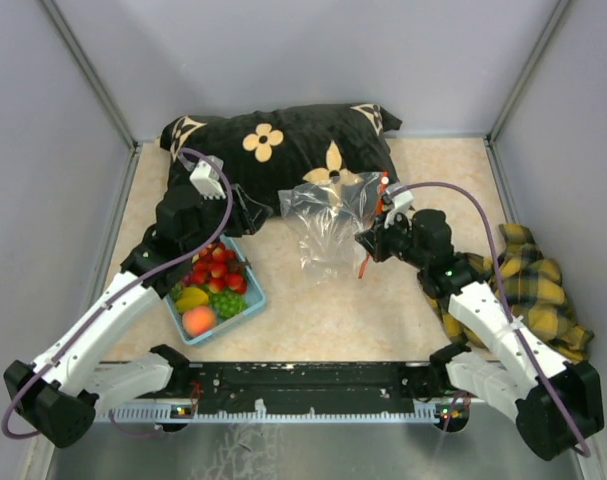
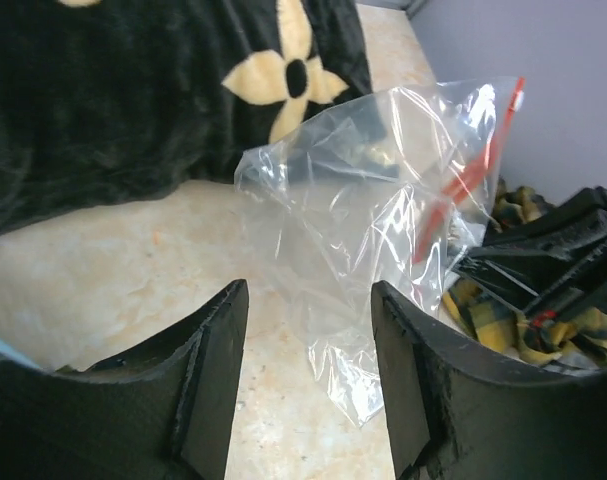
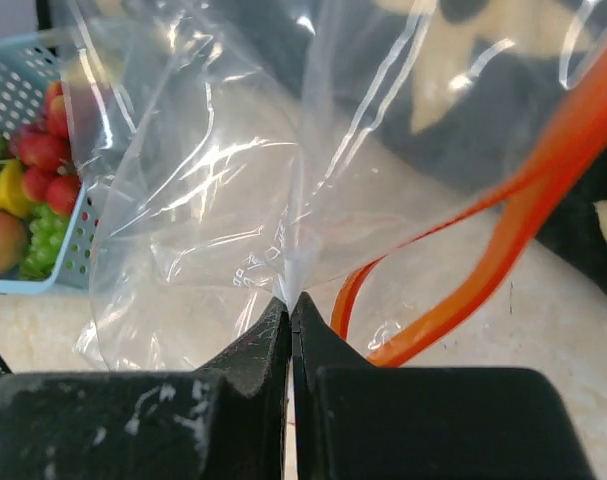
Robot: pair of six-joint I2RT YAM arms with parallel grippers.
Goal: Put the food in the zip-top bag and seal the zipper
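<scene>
A clear plastic zip top bag (image 1: 328,222) with a red-orange zipper strip (image 1: 377,205) hangs over the middle of the table. Its edge is pinched in my right gripper, shut on the film with the open zipper mouth beside it. My left gripper stands part open, the bag (image 2: 373,200) apart from it and nothing between its fingers. Left of the bag, a light blue basket (image 1: 226,325) holds the food: red fruit (image 1: 219,270), green grapes (image 1: 228,304), a yellow star-shaped fruit (image 1: 192,299) and an orange-pink round fruit (image 1: 198,320).
A black pillow with cream flowers (image 1: 228,140) lies along the back of the table. At the right, a yellow-and-black checked cloth (image 1: 543,290) is bunched up. The table's front middle (image 1: 318,325) is bare.
</scene>
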